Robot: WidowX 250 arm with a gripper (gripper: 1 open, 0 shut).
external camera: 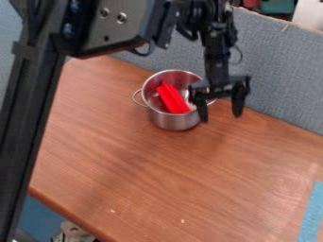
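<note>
A steel pot (169, 118) with two side handles stands on the wooden table toward the back, a red object (169, 95) lying inside it. My black gripper (218, 109) is open at the pot's right side, its fingers pointing down and partly hiding the right rim. Whether the fingers touch the pot cannot be told.
The wooden table (151, 189) is clear in front and to the left. A grey padded wall (278, 76) runs behind the pot. A light blue strip (311, 208) lies at the right edge.
</note>
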